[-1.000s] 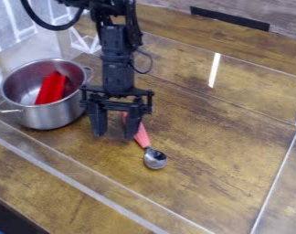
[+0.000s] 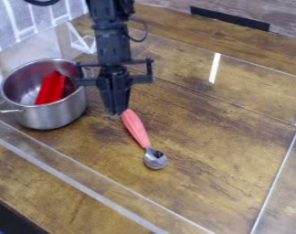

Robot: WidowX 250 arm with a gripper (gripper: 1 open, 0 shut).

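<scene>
My gripper (image 2: 112, 104) hangs at the upper middle, blurred, its dark fingers pointing down just right of a steel pot (image 2: 45, 116); it looks shut, with nothing visible between its fingers. In the pot lie red objects (image 2: 50, 88). A spoon with a pink-red handle (image 2: 136, 127) lies on the wooden table, its steel bowl toward the front, just right of and below the gripper.
The wooden table (image 2: 230, 119) is clear to the right and at the front. A white, blurred area is at the far upper left behind the pot. A dark edge runs along the top right.
My gripper has risen and moved back, away from the spoon, over the last second. The spoon and pot look unmoved.
</scene>
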